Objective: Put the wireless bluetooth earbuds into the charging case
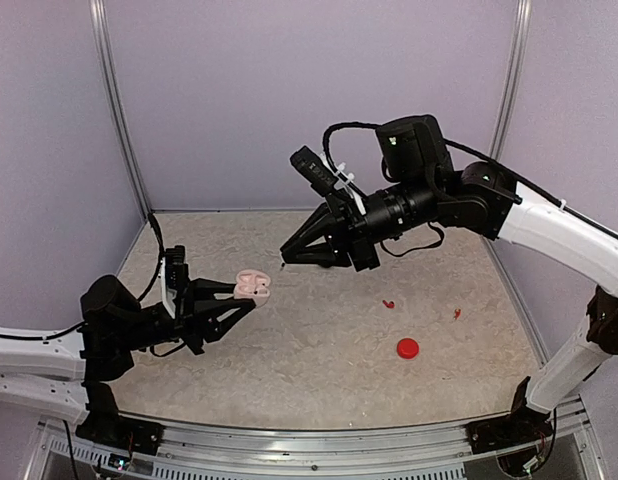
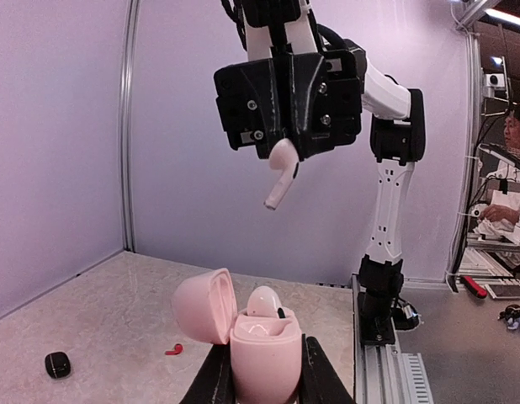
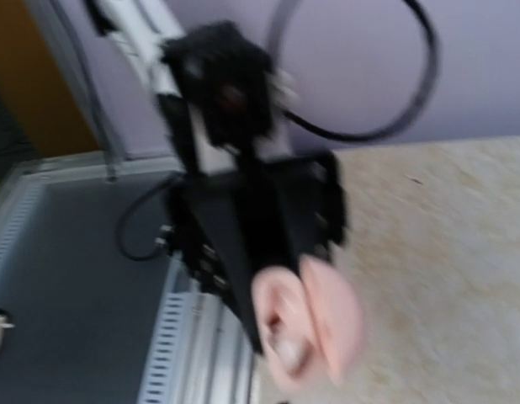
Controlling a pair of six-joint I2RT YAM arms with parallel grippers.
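My left gripper (image 1: 234, 305) is shut on the pink charging case (image 1: 252, 285), whose lid stands open. In the left wrist view, a white earbud tip shows inside the case (image 2: 265, 362); the blurred right wrist view also shows a white piece in the case (image 3: 327, 316). My right gripper (image 1: 289, 255) is raised above and to the right of the case, shut, holding a white earbud (image 2: 282, 168) at its tip with the stem pointing down, apart from the case.
A red round lid (image 1: 407, 348) and small red pieces (image 1: 388, 304) lie on the right of the table. A small black case (image 2: 57, 364) lies farther back. The middle of the table is clear.
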